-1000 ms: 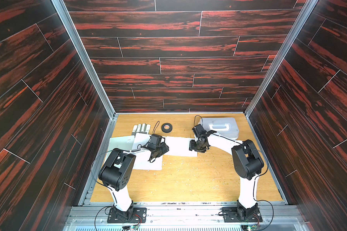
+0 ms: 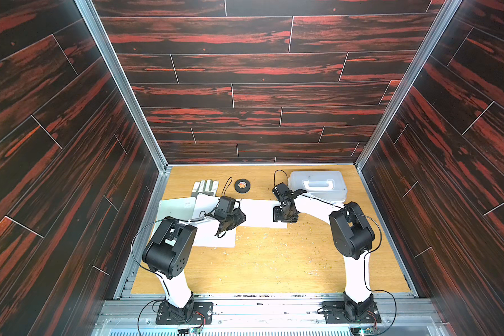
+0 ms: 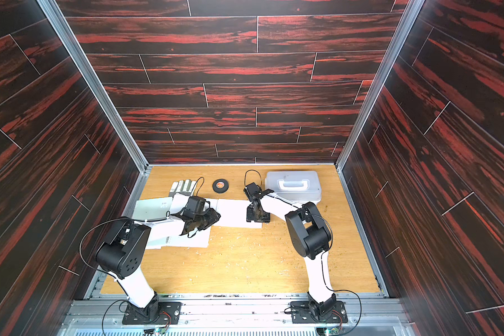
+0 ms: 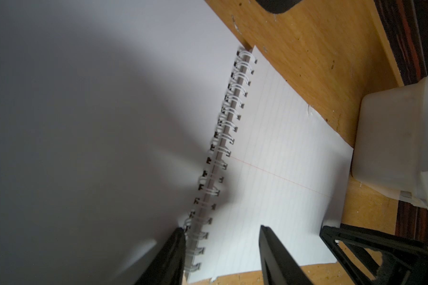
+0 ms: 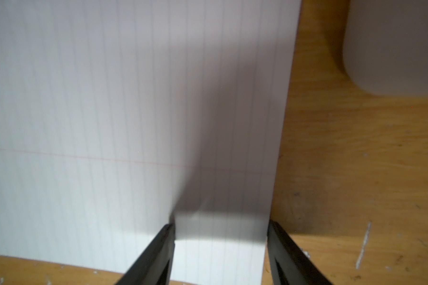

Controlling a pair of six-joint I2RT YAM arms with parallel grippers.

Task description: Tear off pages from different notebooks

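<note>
A spiral-bound notebook lies unfolded on the table, its white wire coil (image 4: 227, 111) crossing the left wrist view. To the coil's right spreads a lined page (image 4: 280, 166); a blank white sheet (image 4: 104, 118) fills the left side. My left gripper stands part open near the coil's near end, one finger close to the wire and the other over the lined page, nothing visible between them. At the page's far right edge, my right gripper is open, its left finger above the lined paper and its right finger just past the edge.
A pale green notebook lies at the left, in front of a pale work glove. A black tape roll (image 2: 242, 186) sits behind the coil. A clear lidded box (image 2: 318, 184) stands at back right. The front of the table (image 2: 274, 263) is clear.
My right gripper has shifted left, in over the lined page's right edge. The left arm has barely moved, and the notebook looks the same.
</note>
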